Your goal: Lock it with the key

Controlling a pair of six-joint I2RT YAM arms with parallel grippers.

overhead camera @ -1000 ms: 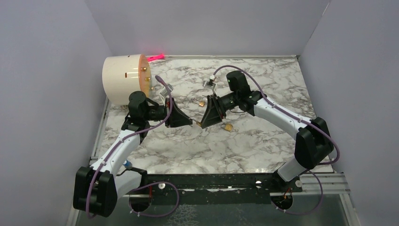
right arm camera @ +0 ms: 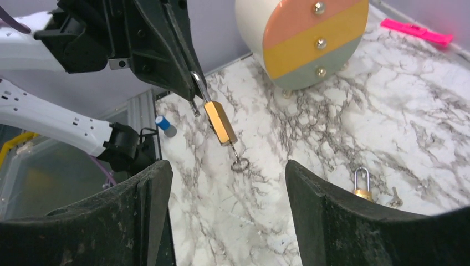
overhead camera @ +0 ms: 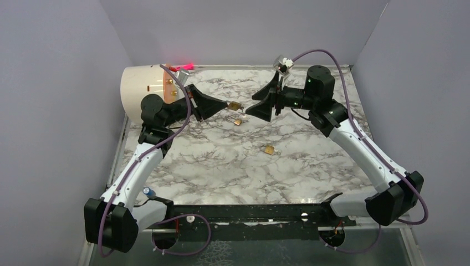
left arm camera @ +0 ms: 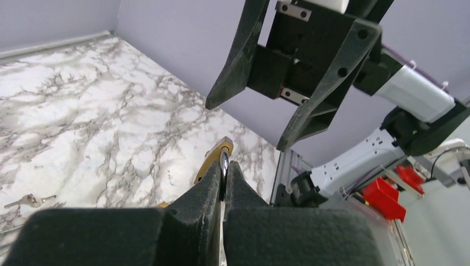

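Note:
A brass padlock (overhead camera: 235,106) hangs in the air from my left gripper (overhead camera: 225,103), which is shut on its silver shackle (left arm camera: 224,166). In the right wrist view its body (right arm camera: 221,123) tilts downward, with a key (right arm camera: 240,164) projecting from its lower end. One shackle leg runs to the body; the other leg's tip (right arm camera: 195,112) shows free beside it. My right gripper (overhead camera: 250,105) faces the padlock with parted fingers, nothing between them and a gap to the key. How far the key is turned cannot be made out.
Another padlock (overhead camera: 237,122) lies behind on the marble table, and a third (overhead camera: 269,149) lies nearer the front. A white drum (overhead camera: 136,91) with studs stands at the back left. The table's front half (overhead camera: 238,180) is mostly clear.
My right gripper, earlier at the padlock, has moved back to the right and away from it. The left gripper has carried the padlock toward the back of the table.

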